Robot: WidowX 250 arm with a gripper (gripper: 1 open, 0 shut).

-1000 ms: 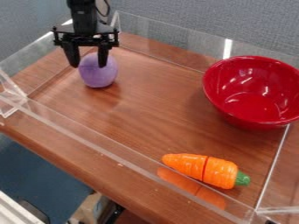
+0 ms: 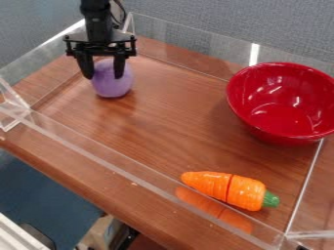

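Note:
The black gripper (image 2: 102, 68) is at the upper left of the camera view, pointing down, with its two fingers spread over the top and sides of a round purple object (image 2: 112, 86). Whether the fingers touch or grip it is hard to tell at this size.
A large red bowl (image 2: 278, 103) stands at the right. An orange toy carrot (image 2: 222, 187) lies at the lower right. Clear low walls (image 2: 155, 178) edge the wooden table (image 2: 156, 137), whose middle is bare.
The gripper has shifted very slightly over the purple object; otherwise little differs.

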